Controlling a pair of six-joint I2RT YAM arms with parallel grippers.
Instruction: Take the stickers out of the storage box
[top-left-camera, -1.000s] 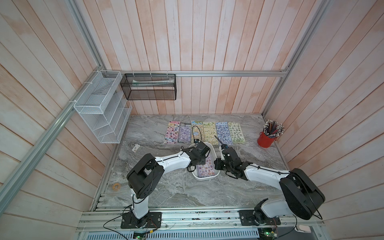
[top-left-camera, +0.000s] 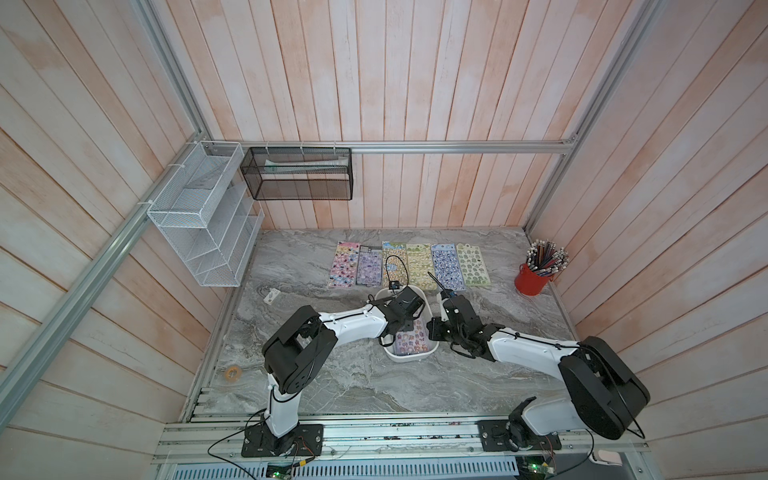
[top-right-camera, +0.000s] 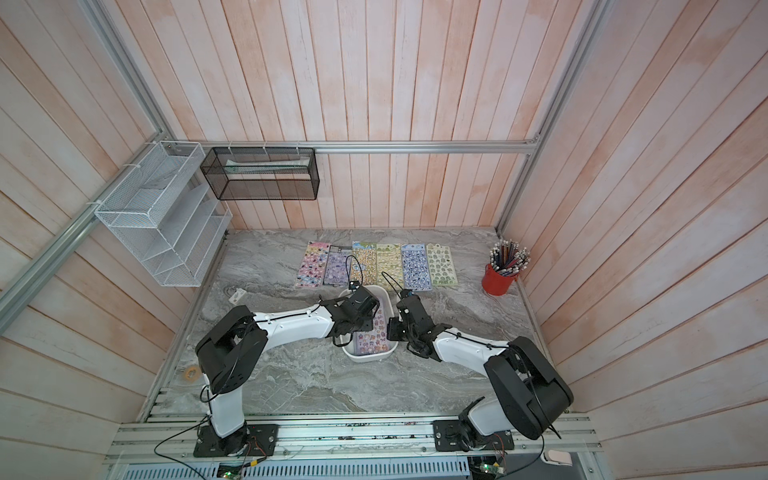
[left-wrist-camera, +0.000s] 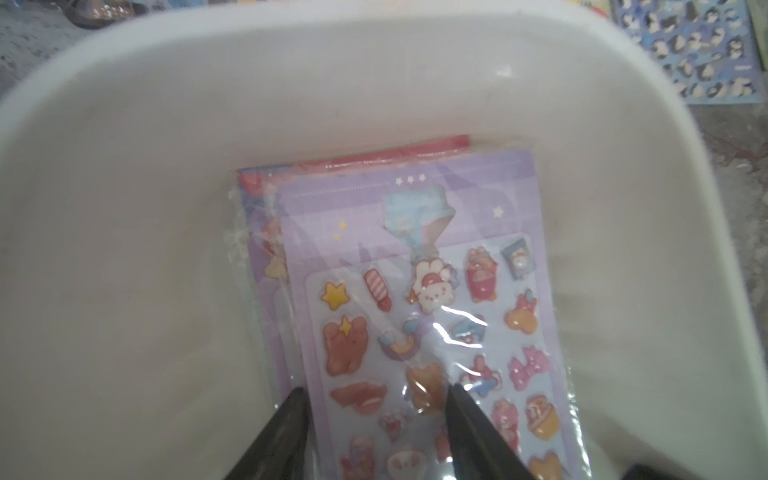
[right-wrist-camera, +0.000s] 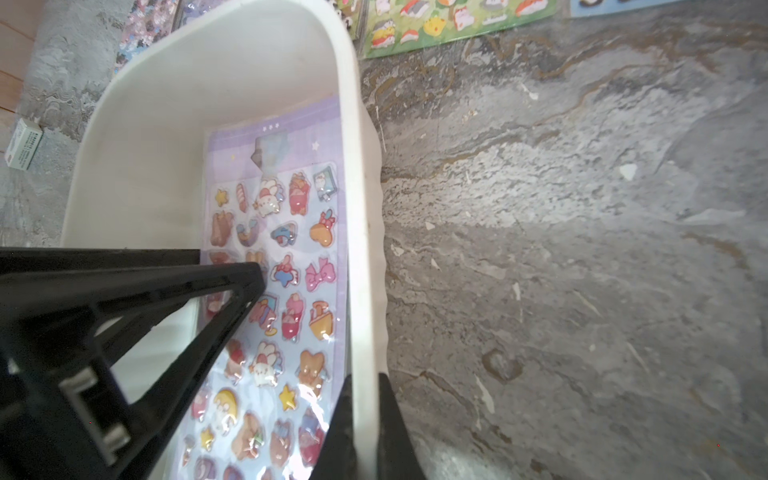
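Note:
In the left wrist view, a purple sticker sheet (left-wrist-camera: 432, 232) in clear wrapping lies inside the white storage box (left-wrist-camera: 376, 64). Under it, a red and dark-blue sheet (left-wrist-camera: 264, 232) peeks out at the top and left. Over the purple sheet my left gripper stands open, its fingers apart and pointing down; whether they touch the sheet I cannot tell. My right gripper is shut on the box's right-hand rim, one finger either side of the wall. In the right wrist view, the left gripper's fingers (right-wrist-camera: 232, 280) cover part of the sheet.
A row of several sticker sheets (top-left-camera: 420, 264) lies on the table behind the box. A red pencil cup (top-left-camera: 530, 280) stands at the right, and a small white block (top-left-camera: 272, 296) at the left. Wire racks (top-left-camera: 204, 216) hang upper left. The table's front is mostly clear.
My left arm has shifted slightly to the right and down over the box. The right arm and the box look practically unmoved.

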